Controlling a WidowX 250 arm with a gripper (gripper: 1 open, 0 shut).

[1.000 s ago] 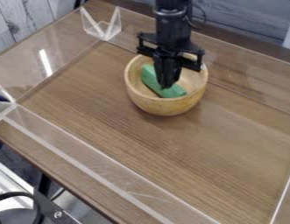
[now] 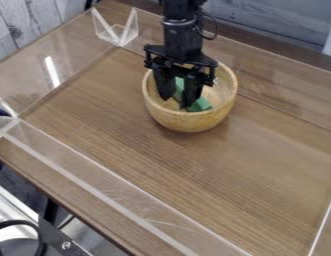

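Observation:
My black gripper [image 2: 180, 76] is down inside a round, pale yellow bowl [image 2: 192, 119] near the upper middle of the camera view. A green object [image 2: 197, 103] lies in the bowl, partly hidden behind the dark fingers. Whether the fingers are closed on it I cannot tell.
A clear plastic piece [image 2: 117, 26] stands at the upper left of the wooden table [image 2: 154, 190]. A black cable [image 2: 24, 226] is at the lower left. The table's front and right are clear.
The gripper has moved slightly left and lower into the bowl, and now covers more of the green object.

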